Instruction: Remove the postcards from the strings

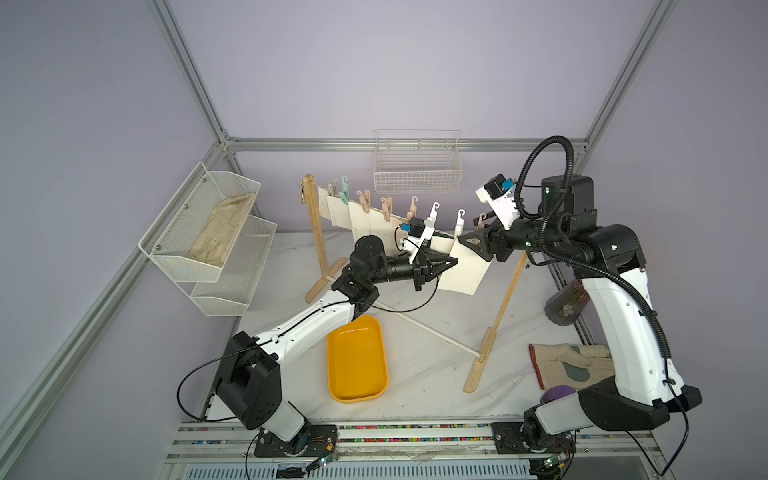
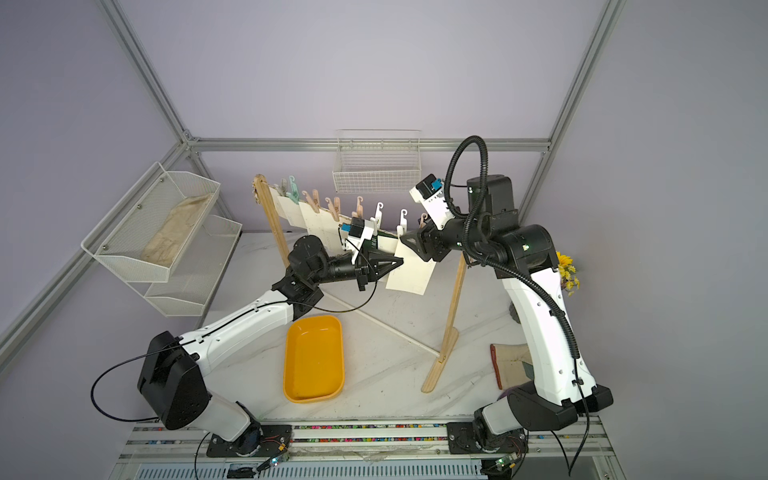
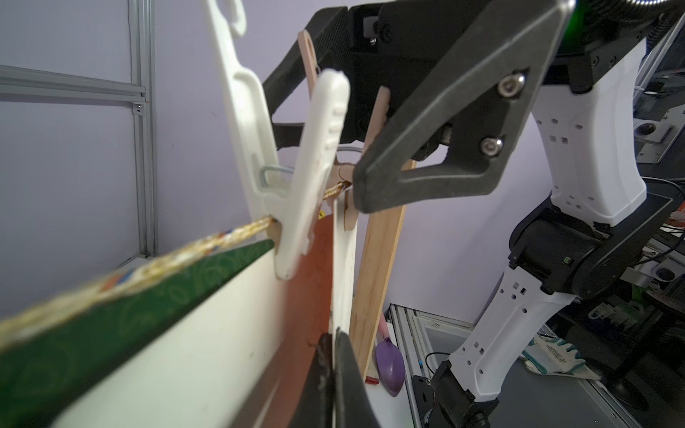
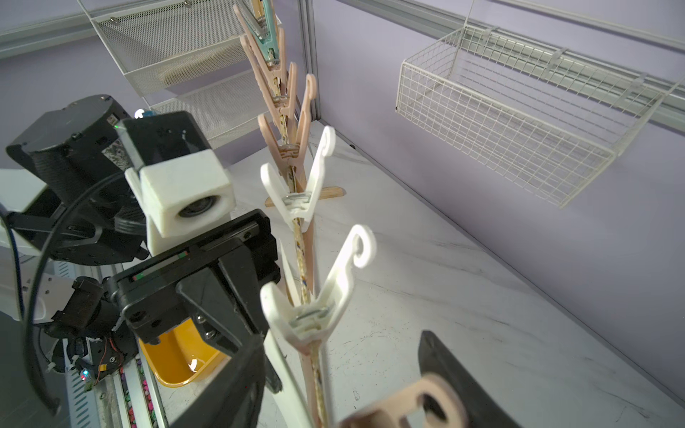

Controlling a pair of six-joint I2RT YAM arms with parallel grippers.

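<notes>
Several cream-backed postcards hang from a string on clothespins. The nearest postcard (image 1: 465,270) carries a white clothespin (image 3: 314,142) and a pink clothespin (image 4: 421,403) at its right end. My left gripper (image 1: 455,260) is shut on this card's edge; in the left wrist view the edge runs down into the closed fingertips (image 3: 346,356). At the pink clothespin stands my right gripper, its fingers (image 4: 239,385) apart on either side of the pin. The pin's lower part is out of the right wrist view.
An empty orange tray (image 1: 357,358) lies on the table in front of the wooden rack. A wire basket (image 1: 417,164) hangs on the back rail. A glove (image 1: 572,365) and a dark vase (image 1: 567,302) are at the right.
</notes>
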